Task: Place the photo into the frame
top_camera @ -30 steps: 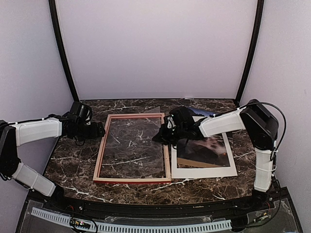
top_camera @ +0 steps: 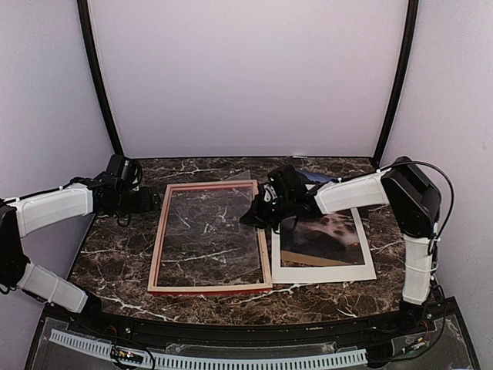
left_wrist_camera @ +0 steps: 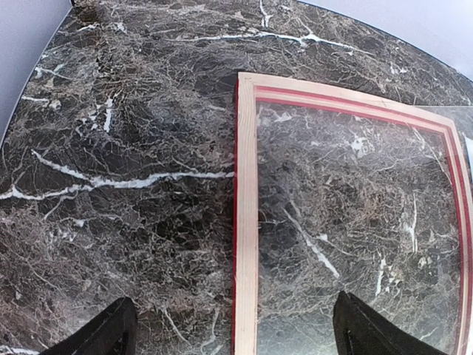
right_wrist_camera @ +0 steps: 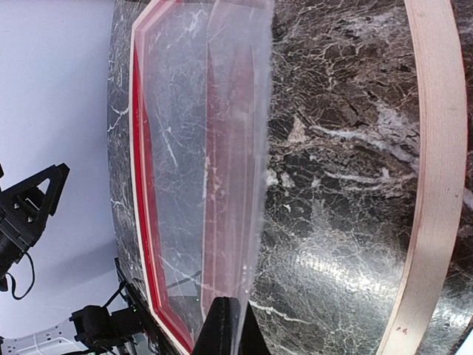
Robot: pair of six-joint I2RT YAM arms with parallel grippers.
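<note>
The wooden frame (top_camera: 159,245) with red inner edges lies flat at mid-table, marble showing through its opening. A clear sheet (right_wrist_camera: 233,148) bows up over it. My right gripper is shut on that sheet's edge, above the frame's right side. To the right, the photo (top_camera: 323,274), dark with a white border, lies flat beside the frame, partly covered by my right arm. My left gripper stands open by the frame's left side, its fingers (left_wrist_camera: 362,333) wide apart with nothing held; the left rail (left_wrist_camera: 246,222) runs between them in its view.
A blue item (top_camera: 316,176) lies behind the photo, mostly hidden by the right arm. Bare marble is free left of the frame and along the front. A slotted white strip (top_camera: 208,361) borders the front edge.
My left gripper has drawn slightly left and back from the frame. The frame's far-left corner has shifted a little left and nearer. The right gripper has barely moved.
</note>
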